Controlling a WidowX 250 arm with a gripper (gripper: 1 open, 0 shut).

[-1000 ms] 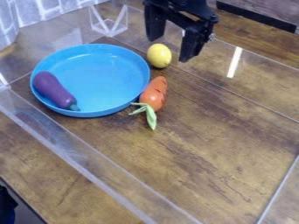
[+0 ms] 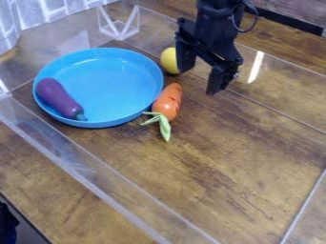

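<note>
My black gripper (image 2: 203,59) is lowered at the top middle, open, its fingers on either side of a spot just right of a yellow object (image 2: 170,59), which it partly overlaps in view. An orange carrot (image 2: 167,104) with a pale green top lies just right of a blue plate (image 2: 118,71). A purple eggplant (image 2: 59,100) rests on the left part of the plate.
The wooden table (image 2: 230,162) is clear on the right and in the foreground. Clear plastic walls or strips run along the left and the back.
My gripper has come down from the top of the view toward the table beside the yellow object, which is now partly hidden. The carrot, plate and eggplant have not moved.
</note>
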